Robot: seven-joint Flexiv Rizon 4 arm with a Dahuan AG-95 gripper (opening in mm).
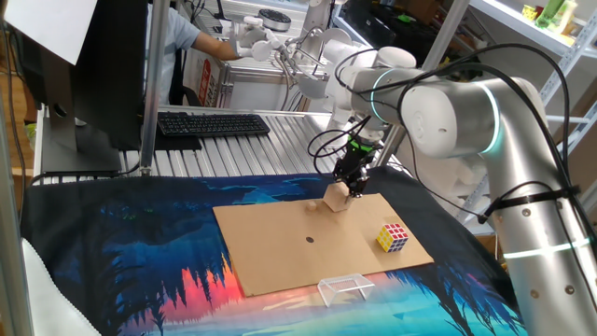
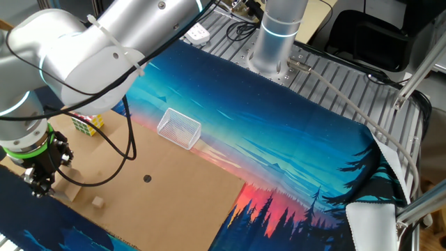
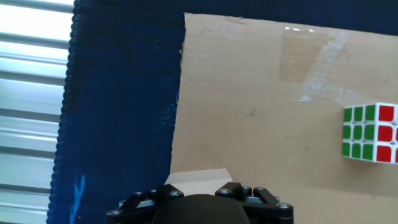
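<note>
In exterior view 1, a light wooden block (image 1: 337, 197) stands at the far edge of the cardboard sheet (image 1: 270, 247), directly by my gripper (image 1: 352, 190). The wrist view shows the near part of the block (image 3: 200, 180) between the two fingers of the gripper, which stand apart at its sides. Whether they press on it is hidden by the gripper body. In exterior view 2, the gripper (image 2: 52, 174) points down at the block (image 2: 68, 187). A smaller wooden piece (image 2: 98, 202) lies beside it.
A Rubik's cube (image 1: 392, 237) sits on the cardboard's right part. At the sheet's near edge stands a white mesh stand (image 2: 179, 128). A small dark disc (image 2: 147, 178) lies mid-sheet. The cardboard's left part is clear.
</note>
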